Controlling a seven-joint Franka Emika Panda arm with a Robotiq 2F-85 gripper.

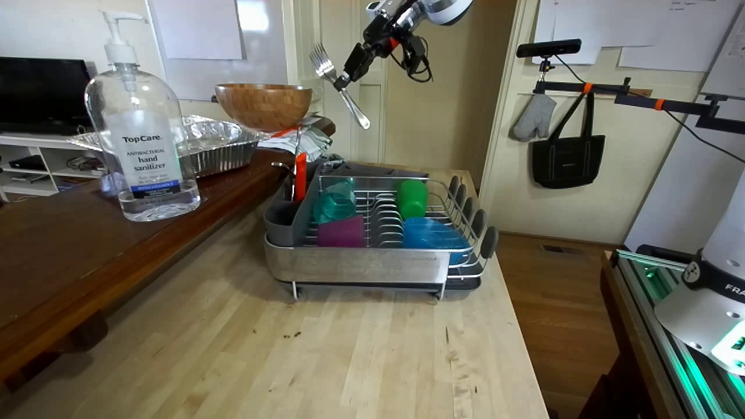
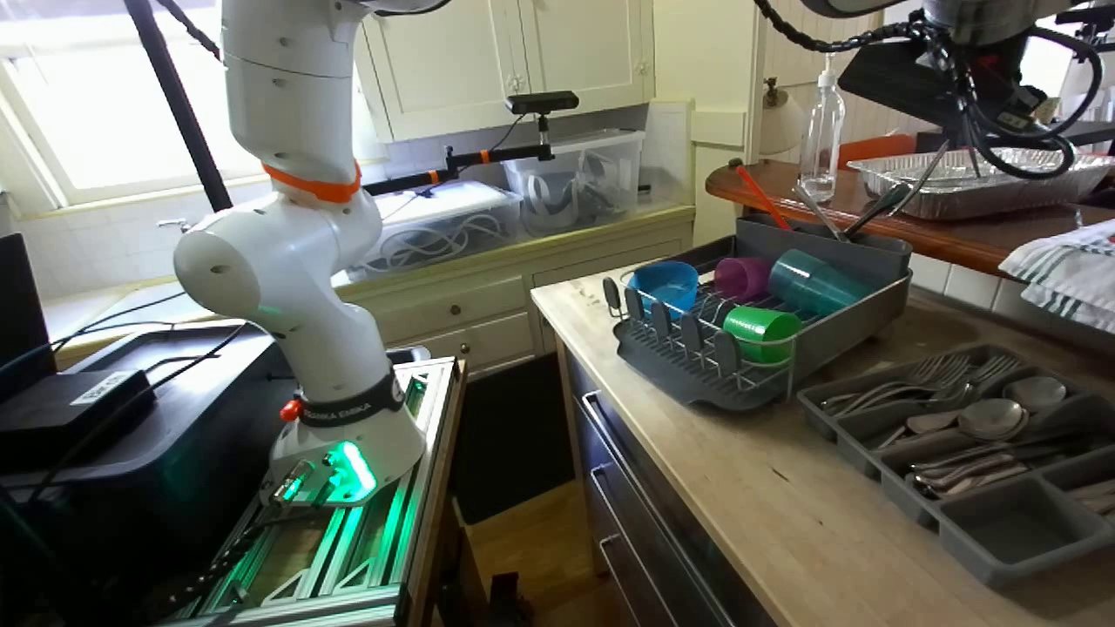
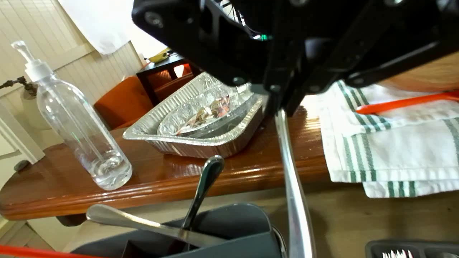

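A silver fork (image 1: pixel 354 106) hangs tilted in the air, its tines up and to the left and its handle end down to the right. My gripper (image 1: pixel 340 84) is shut on its middle, above the back left of the dish rack (image 1: pixel 356 265). In the wrist view, part of the fork (image 3: pixel 293 185) runs down from the fingertips of my gripper. The rack's cutlery holder (image 3: pixel 232 219) lies low in that view, with several utensils standing in it. A grey cutlery tray (image 2: pixel 868 449) with forks, spoons and other pieces sits on the counter.
Cups lie in the rack, among them a green cup (image 1: pixel 412 199) and a blue one (image 1: pixel 433 234). On the wooden ledge stand a sanitizer bottle (image 1: pixel 150 139), a foil pan (image 3: pixel 193 148) and a wooden bowl (image 1: pixel 262 105). Bare counter (image 1: pixel 335 356) spreads before the rack.
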